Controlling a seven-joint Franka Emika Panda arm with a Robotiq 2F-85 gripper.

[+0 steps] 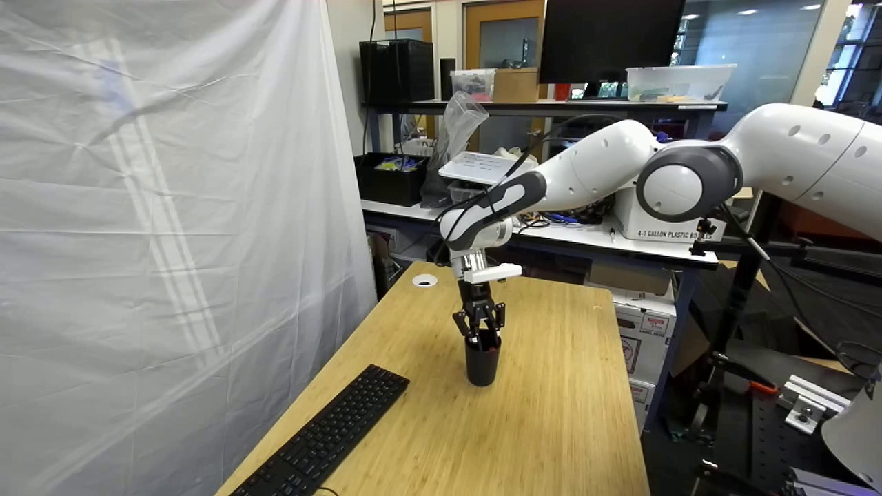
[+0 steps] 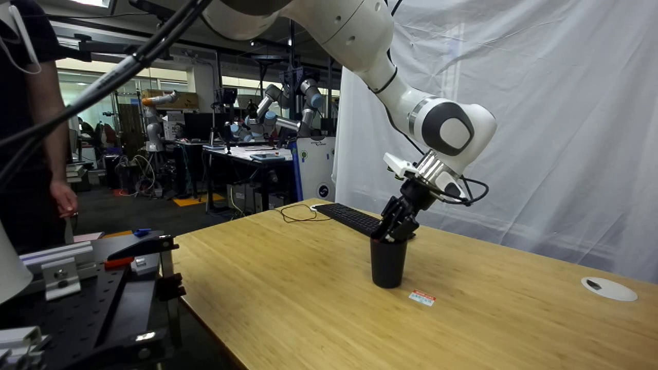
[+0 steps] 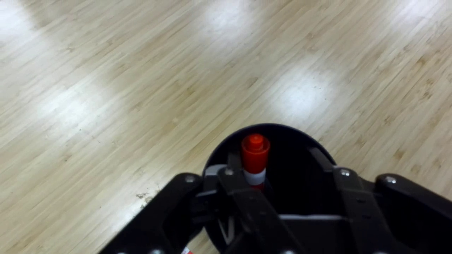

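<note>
A black cup (image 1: 481,366) stands upright on the wooden table. Inside it a marker (image 3: 255,158), red with a white band, leans or stands; its red end shows in the wrist view, while its lower part is hidden. My gripper (image 1: 485,335) points down into the mouth of the cup, its fingertips at or inside the rim. In the wrist view the fingers (image 3: 248,199) are apart, with the marker in the gap, close to the left one. Whether that finger touches the marker I cannot tell. In exterior view 2 the gripper hides part of the cup's rim.
A black keyboard (image 1: 331,438) lies along the table's curtain side. Close to the cup is a small red and white label (image 2: 422,298) on the table. A round white disc (image 2: 608,289) sits farther off. Much of the tabletop (image 1: 554,397) is bare.
</note>
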